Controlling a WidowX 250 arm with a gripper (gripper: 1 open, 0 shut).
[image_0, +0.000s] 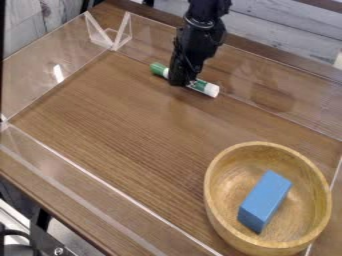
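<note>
A green and white cylindrical object lies on the wooden table at the back centre. My black gripper is down over its middle, hiding part of it, and looks shut; whether anything is between the fingers is hidden. At the front right, a tan bowl holds a blue block.
The wooden table is clear in the middle and at the left. A clear plastic piece stands at the back left. A wall runs along the far edge.
</note>
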